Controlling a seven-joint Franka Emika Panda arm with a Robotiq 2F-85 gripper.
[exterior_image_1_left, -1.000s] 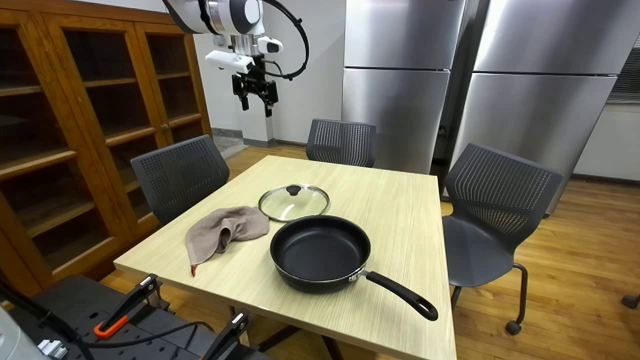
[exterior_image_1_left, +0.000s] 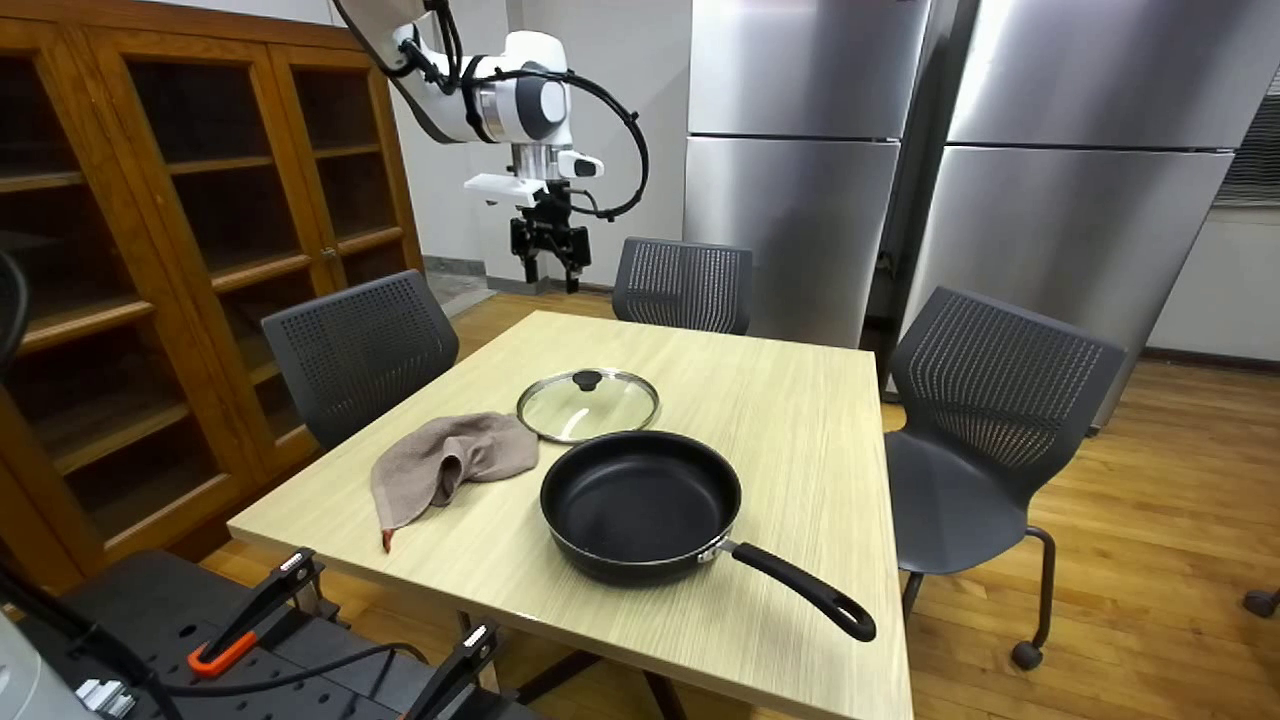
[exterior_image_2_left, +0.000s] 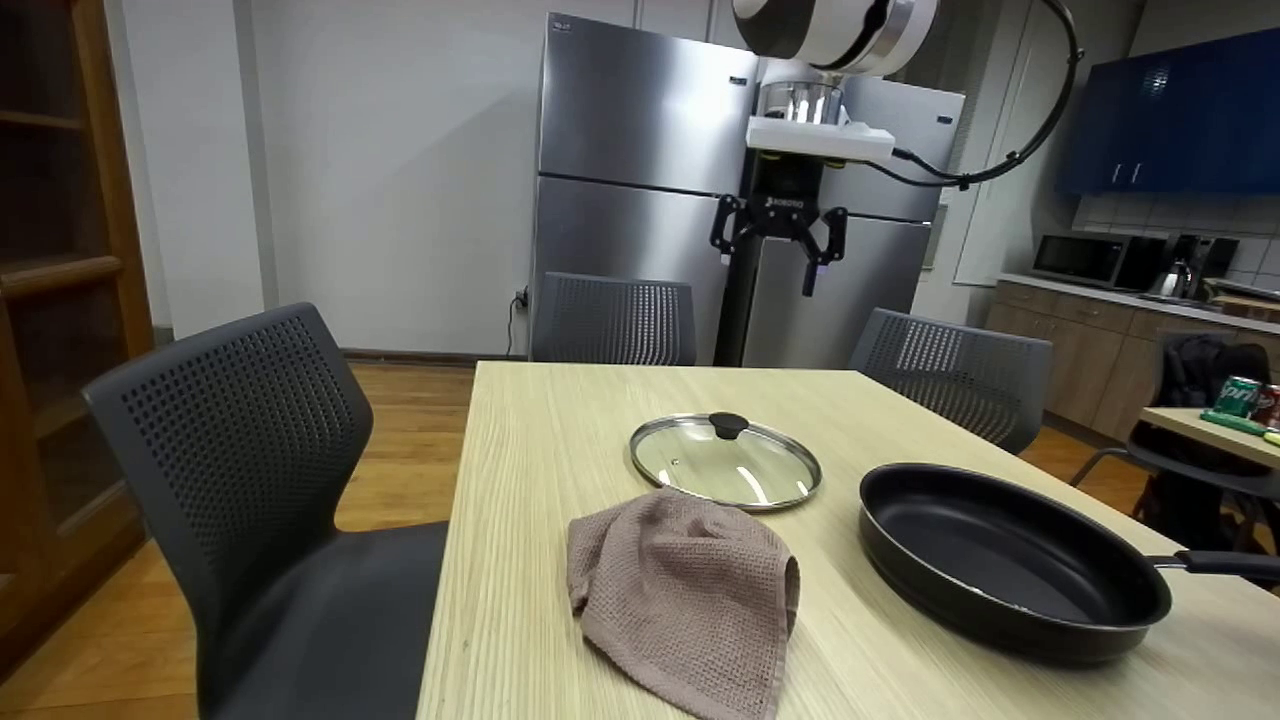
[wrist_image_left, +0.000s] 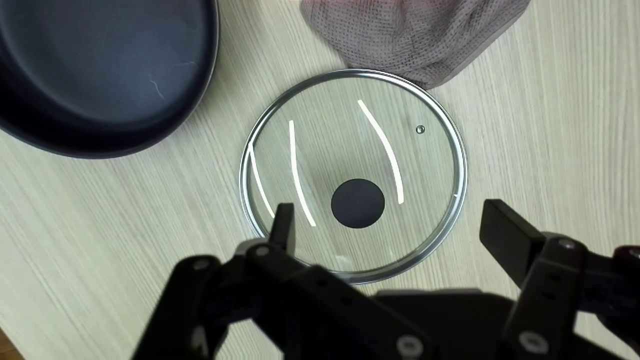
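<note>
A round glass lid (exterior_image_1_left: 564, 414) with a steel rim lies flat on the table, its black knob (wrist_image_left: 358, 203) facing up. High above the table hangs my gripper (exterior_image_1_left: 551, 278), its fingers spread wide apart with nothing between them. In the wrist view, the knob shows between and beyond the gripper's two fingertips, nearer the left one. A black frying pan (exterior_image_1_left: 642, 504) sits empty beside the lid, its handle (exterior_image_1_left: 810, 588) pointing to the front right in exterior view 1. The crumpled brown cloth (exterior_image_2_left: 690, 588) lies close against the lid's edge.
The wooden table (exterior_image_1_left: 780, 408) is clear at its far end and along its right side. Dark chairs (exterior_image_1_left: 684, 284) stand around it. Clamps (exterior_image_1_left: 258, 612) sit on the robot's black base at the front left.
My gripper has come lower and shifted to the right in exterior view 1. The lid, pan and cloth have stayed where they were.
</note>
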